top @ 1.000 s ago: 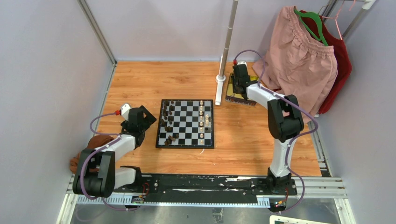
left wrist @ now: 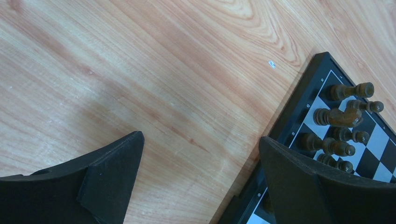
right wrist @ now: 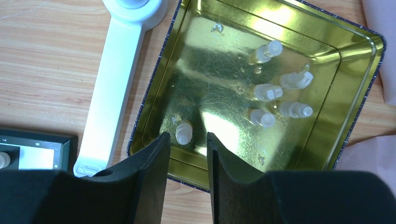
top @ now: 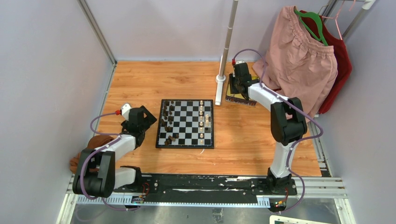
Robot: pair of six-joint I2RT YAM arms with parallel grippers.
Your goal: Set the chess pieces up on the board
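The chessboard [top: 187,116] has dark pieces [left wrist: 344,92] along its left side and several white pieces [top: 201,136] on the right. A gold tin [right wrist: 219,84] at the back right holds several clear white pieces [right wrist: 267,51]. My right gripper is over the tin, open slightly with empty fingers; a lone white piece [right wrist: 184,133] lies just beyond the gap between them. My left gripper hangs open and empty over bare table, beside the board's left edge.
A pole on a white base [right wrist: 107,93] stands beside the tin's left. Pink shorts [top: 294,70] and a red garment hang at the back right. Brown cloth [top: 77,161] lies at the far left. The table's back left and right-middle are clear.
My right gripper has shifted slightly over the tin, with its arm's elbow moved a little rightward. The left arm and the board's pieces look unchanged.
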